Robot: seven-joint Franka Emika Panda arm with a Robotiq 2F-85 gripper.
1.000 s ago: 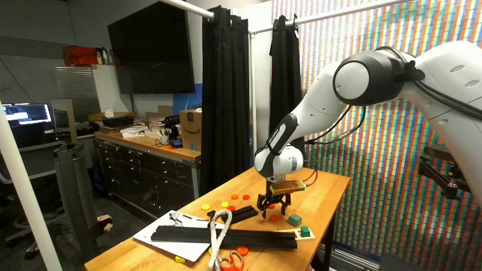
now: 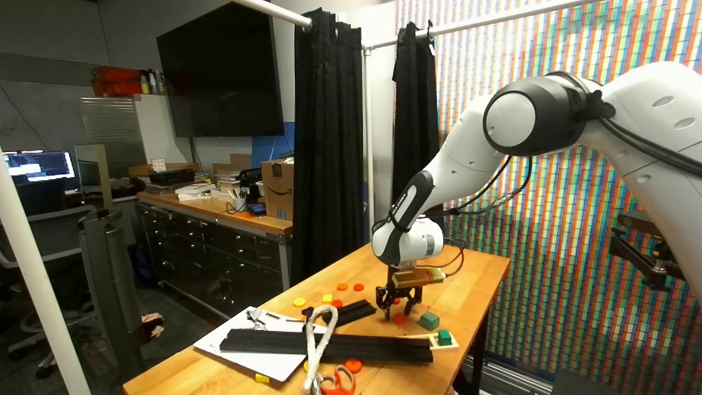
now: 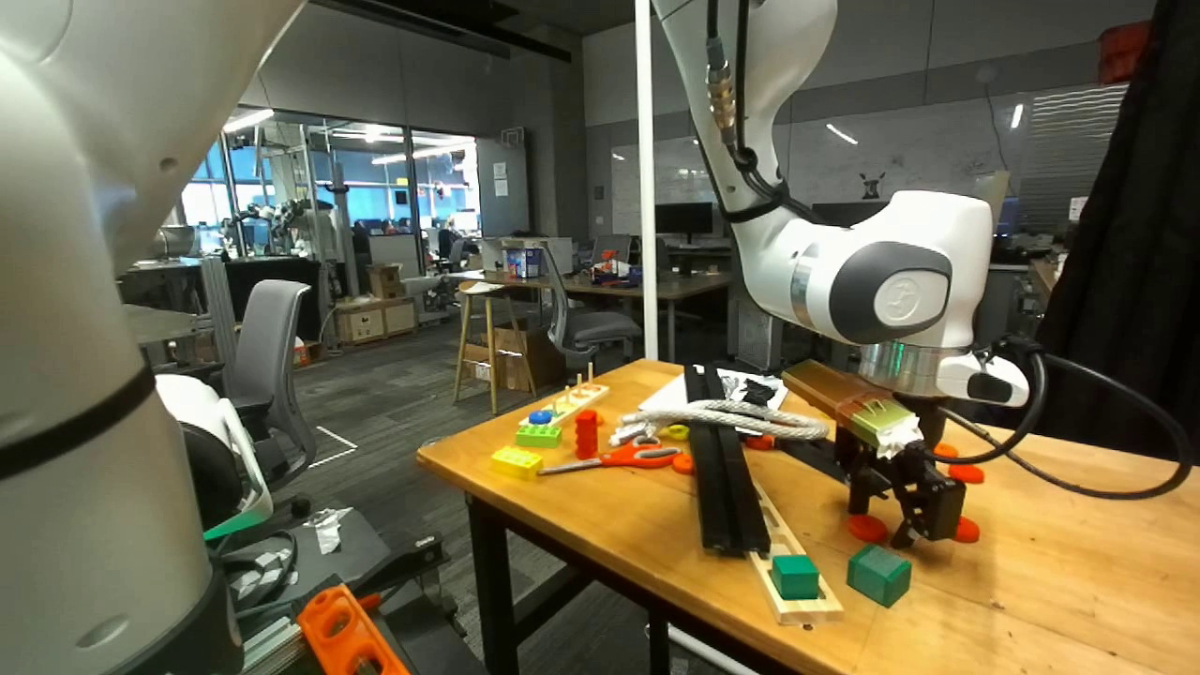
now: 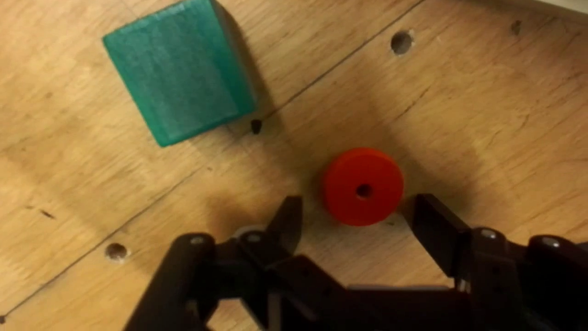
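A red disc (image 4: 362,186) with a small centre hole lies flat on the wooden table, between and just ahead of my fingertips in the wrist view. My gripper is part open, one finger (image 4: 290,220) left of the disc and the other finger (image 4: 435,226) right of it, with nothing held. Beside it sits a loose green cube (image 4: 182,71). A second green block (image 3: 795,576) rests on the end of a pale wooden strip (image 3: 782,529). In exterior view 2 the gripper (image 3: 889,523) hangs low over the table near the red discs.
Long black rails (image 2: 329,345) cross the table on a white board (image 2: 217,339), under a white rope (image 2: 319,349). Orange scissors (image 3: 636,454) and toy bricks (image 3: 517,461) lie farther off. Bare tabletop (image 3: 1080,551) shows on the gripper's far side.
My gripper has come slightly lower, and its fingers have drawn somewhat closer together. The blocks and discs look unmoved.
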